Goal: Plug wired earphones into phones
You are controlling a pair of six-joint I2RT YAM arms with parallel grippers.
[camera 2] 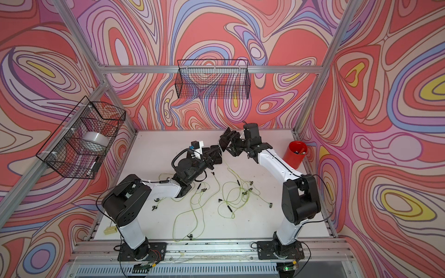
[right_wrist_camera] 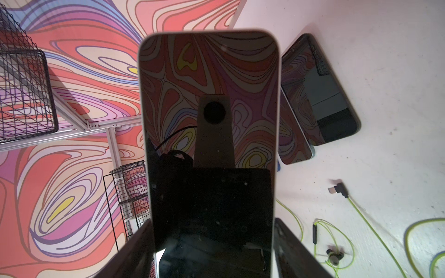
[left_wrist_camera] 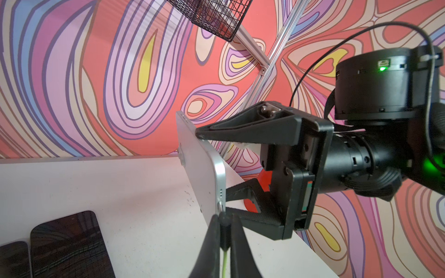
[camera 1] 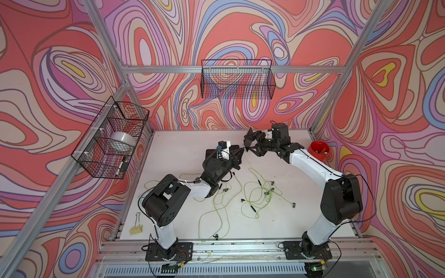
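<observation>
A silver-edged phone [left_wrist_camera: 199, 162] is held up off the table by my right gripper, its fingers against the two long edges. Its dark screen [right_wrist_camera: 213, 139] fills the middle of the right wrist view. In the left wrist view, my left gripper is shut on a small black earphone plug [left_wrist_camera: 224, 236], with a green cable [left_wrist_camera: 224, 265] trailing below. The plug's tip lines up with the phone's short bottom edge and appears to meet it; whether it sits inside the port cannot be seen.
Two dark phones [right_wrist_camera: 319, 92] lie side by side at the back of the table. Several green earphone cables [camera 1: 259, 194] are spread over the middle and front. A red bucket [camera 1: 319, 150] stands at the right edge, and a wire basket [camera 1: 237, 83] hangs behind.
</observation>
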